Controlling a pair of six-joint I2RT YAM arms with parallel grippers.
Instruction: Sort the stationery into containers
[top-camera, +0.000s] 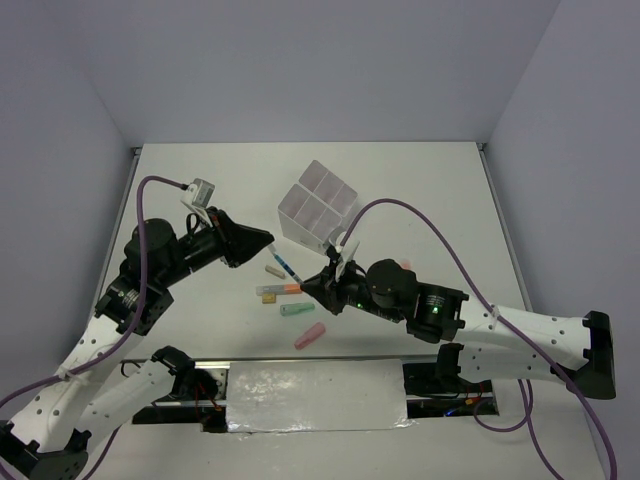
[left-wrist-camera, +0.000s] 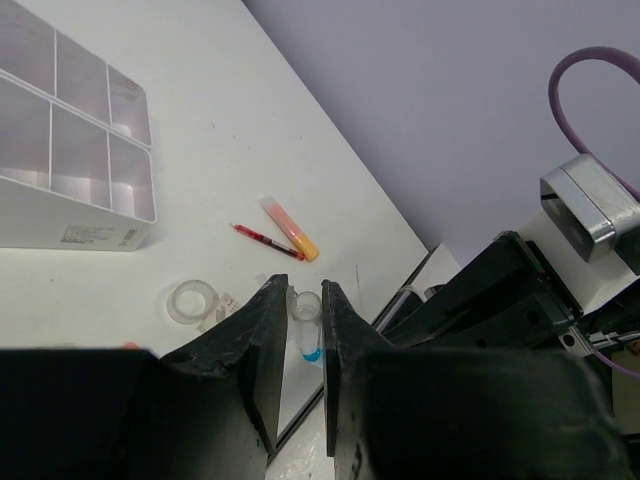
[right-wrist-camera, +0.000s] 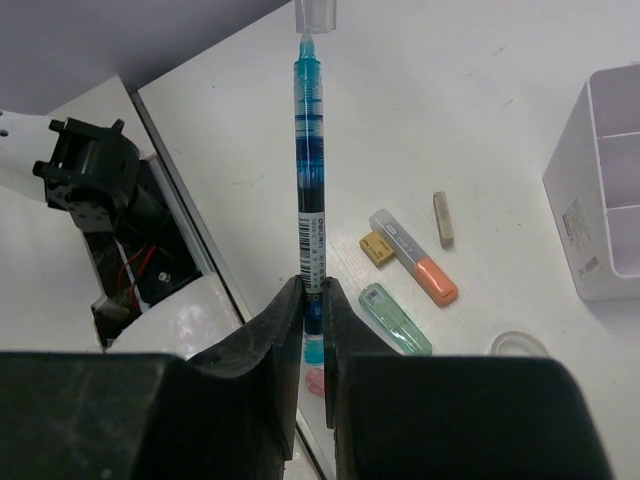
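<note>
A blue gel pen (right-wrist-camera: 308, 170) hangs in the air between my grippers. My right gripper is shut on its barrel near the lower end. My left gripper is shut on a clear cap (right-wrist-camera: 315, 14) at the other end, which looks slightly apart from the pen's tip. Below lie an orange highlighter (right-wrist-camera: 415, 255), a small yellow block (right-wrist-camera: 376, 249), a beige stick (right-wrist-camera: 443, 218), a green item (right-wrist-camera: 395, 318) and a pink item (top-camera: 309, 335). The compartmented container (top-camera: 318, 202) stands behind them.
In the left wrist view a red pen (left-wrist-camera: 267, 241), an orange-yellow stick (left-wrist-camera: 290, 228) and a tape roll (left-wrist-camera: 191, 316) lie near the container. The table's back left and right areas are mostly clear. The two arms take up the front corners.
</note>
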